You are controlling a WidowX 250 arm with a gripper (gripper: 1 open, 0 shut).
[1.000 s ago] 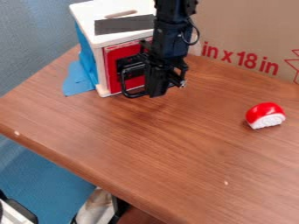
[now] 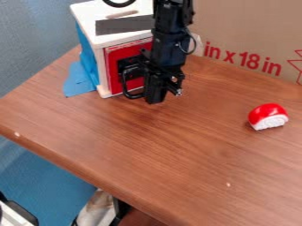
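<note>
A black arm reaches down from the top to a white box (image 2: 90, 18) with a red front panel (image 2: 112, 57) at the back left of the wooden table. Its gripper (image 2: 147, 81) is at the red panel, beside a dark frame-like part there; whether its fingers are open or shut is unclear. A red and white rounded object (image 2: 268, 116) lies at the right of the table.
A blue sheet (image 2: 78, 80) lies left of the box. A cardboard panel (image 2: 252, 31) stands behind. The middle and front of the table (image 2: 141, 159) are clear. The table's left edge drops to a blue floor.
The arm and gripper have shifted very slightly to the left; otherwise the scene looks the same.
</note>
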